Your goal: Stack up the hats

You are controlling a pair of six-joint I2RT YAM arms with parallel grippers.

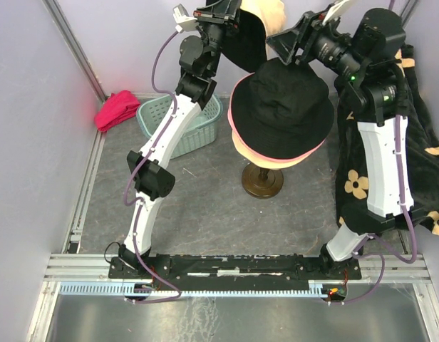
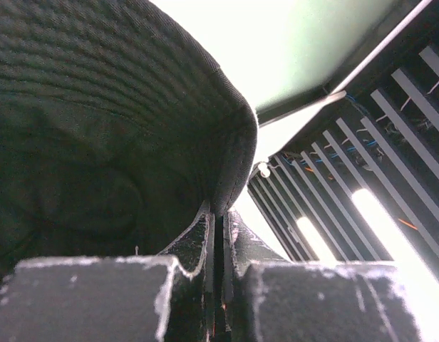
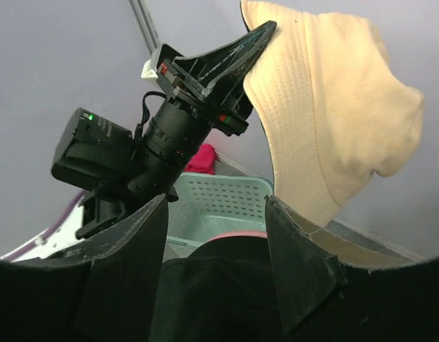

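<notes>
A hat with a black side and a cream side (image 3: 341, 92) hangs in the air at the back, its brim pinched by my left gripper, which is shut on it. In the top view its black side (image 1: 244, 43) faces the camera. Stacked hats (image 1: 287, 107), black on top with pink and cream brims beneath, sit on a brown stand (image 1: 262, 181). My right gripper is open above the back of that stack, and the black crown (image 3: 219, 292) shows below and between its fingers. Nothing is held there.
A pale green basket (image 1: 180, 125) stands behind on the left, with a red cloth (image 1: 117, 110) beside it. A black flowered blanket (image 1: 369, 171) lies along the right. The front of the grey table is clear.
</notes>
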